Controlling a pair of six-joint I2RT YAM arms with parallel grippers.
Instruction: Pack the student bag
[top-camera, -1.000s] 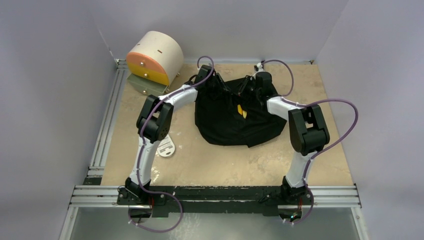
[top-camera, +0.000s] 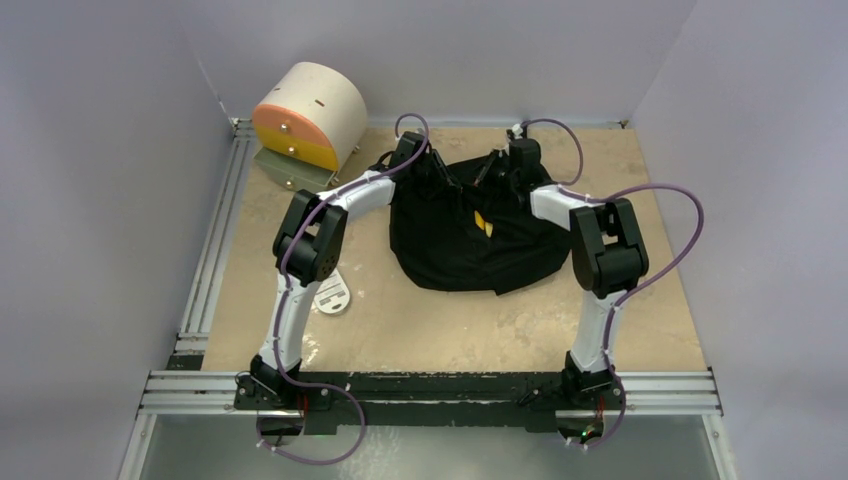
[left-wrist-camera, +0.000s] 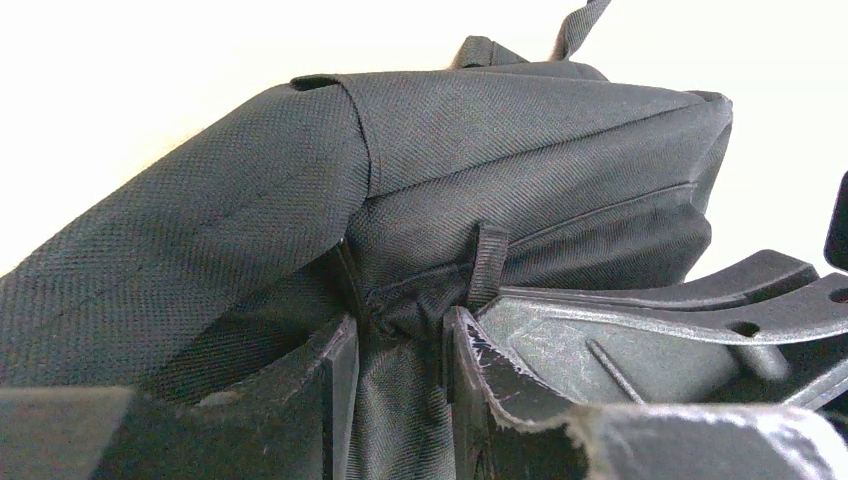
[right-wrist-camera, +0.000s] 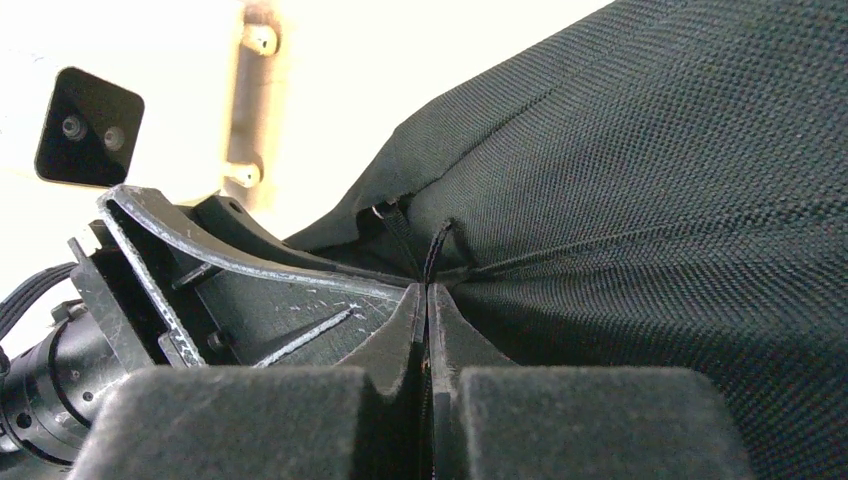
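A black fabric bag (top-camera: 460, 260) lies spread on the table, with yellow items (top-camera: 481, 222) showing in its middle. My left gripper (top-camera: 440, 172) is at the bag's upper edge; in the left wrist view its fingers stand part open, with dark fabric and a seam behind the gap between them. My right gripper (top-camera: 484, 172), close beside it on the right, is shut at the bag's zipper line; in the right wrist view a thin dark cord (right-wrist-camera: 436, 246) runs to its fingertips, perhaps pinched, though I cannot tell for sure.
A rounded cabinet (top-camera: 315, 105) with coloured drawers stands at the back left. A white flat object (top-camera: 332, 295) lies under the left arm. The front of the table (top-camera: 450, 335) is clear.
My right arm has shifted slightly up and left toward the back. The left arm and the bag look almost unchanged in the top view.
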